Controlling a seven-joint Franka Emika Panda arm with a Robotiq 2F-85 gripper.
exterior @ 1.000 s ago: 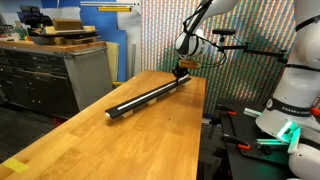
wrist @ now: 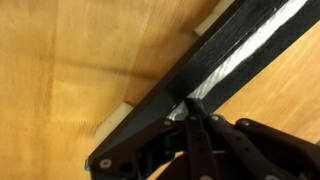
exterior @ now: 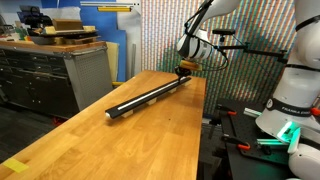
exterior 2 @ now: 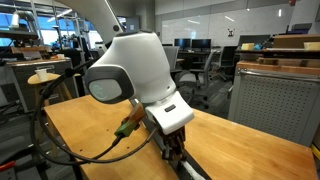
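Note:
A long black bar [exterior: 125, 108] with a pale strip [wrist: 255, 50] along its top runs diagonally over the wooden table. My gripper [exterior: 183, 71] is down at the bar's far end in exterior view 1. In the wrist view the fingertips of my shut gripper meet over the pale strip, touching it or very close. Nothing clearly shows between the fingers. From exterior view 2, the arm's white wrist hides most of the bar, and the gripper [exterior 2: 176, 158] points down onto it.
Small light wooden blocks [wrist: 113, 122] lie under or against the bar. Open table [exterior: 150, 145] spreads in front. A grey cabinet [exterior: 88, 80] stands behind the table, and a second arm [exterior: 293, 100] is at the right.
The gripper and wrist have shifted very slightly to the right along the bar's far end. The bar appears to lie where it was.

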